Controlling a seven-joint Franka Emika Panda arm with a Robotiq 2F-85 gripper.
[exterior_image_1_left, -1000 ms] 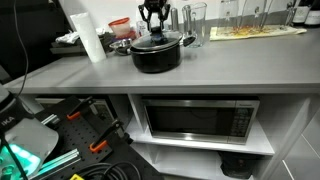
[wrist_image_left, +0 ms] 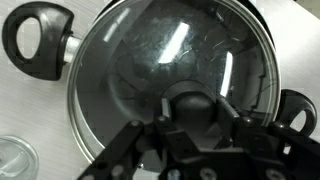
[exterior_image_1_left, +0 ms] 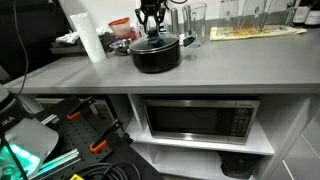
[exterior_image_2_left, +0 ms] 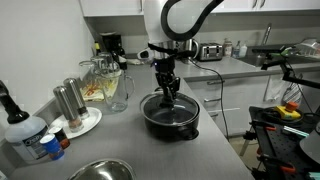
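A black pot stands on the counter with its glass lid on top. The lid's round dark knob sits between my gripper's two dark fingers, which are shut on it in the wrist view. From the first exterior view, the gripper comes down from above onto the knob at the lid's middle. In the second exterior view the pot is also covered, and the dark gripper stands out clearly against the grey counter there.
Paper towel roll stands left of the pot; glass pitchers and a dish rack are behind it. A metal bowl lies nearby. The counter right of the pot is clear.
My gripper has come down slightly onto the lid's knob. The pot has stayed in its place on the counter.
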